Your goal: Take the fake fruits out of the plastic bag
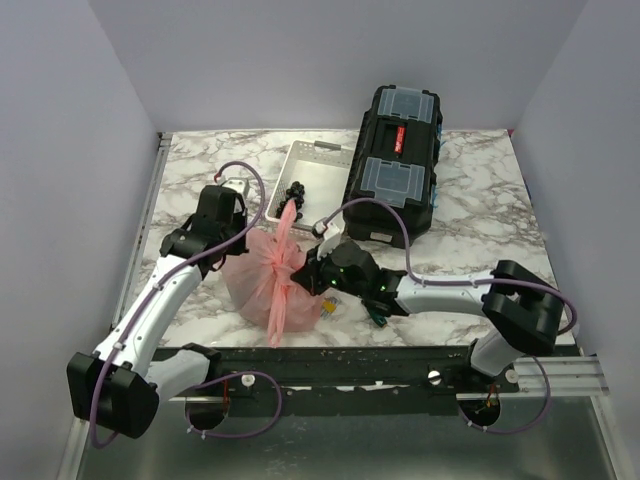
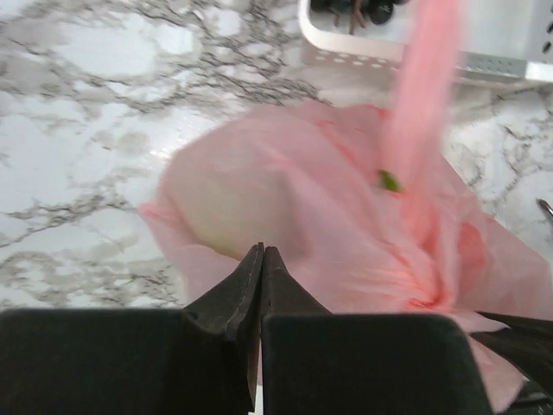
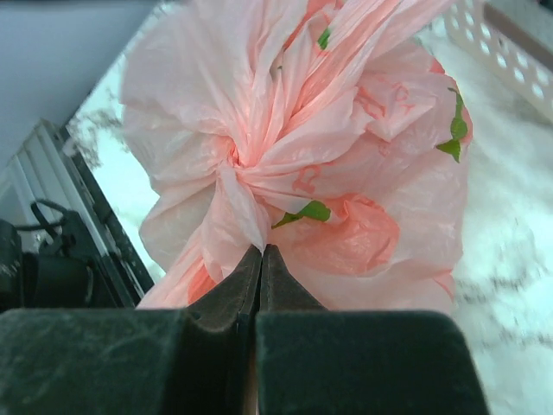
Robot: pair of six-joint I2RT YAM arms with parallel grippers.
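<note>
A pink translucent plastic bag [image 1: 266, 280] lies bunched and knotted on the marble table [image 1: 470, 200], with some green showing through [image 3: 306, 211]. My left gripper [image 1: 238, 250] is at the bag's upper left, shut; in the left wrist view its fingertips [image 2: 263, 252] are over the pink plastic, with nothing clearly between them. My right gripper [image 1: 303, 282] is at the bag's right side, shut, with a strand of the knotted plastic running down into its fingers in the right wrist view [image 3: 263, 255]. The fruits inside the bag are hidden.
A white perforated tray [image 1: 325, 180] holding dark round items [image 1: 292, 200] stands behind the bag, beside a black toolbox [image 1: 395, 150]. A yellow item [image 1: 328, 308] and a green tool [image 1: 375, 315] lie near the front edge. The table's right side is clear.
</note>
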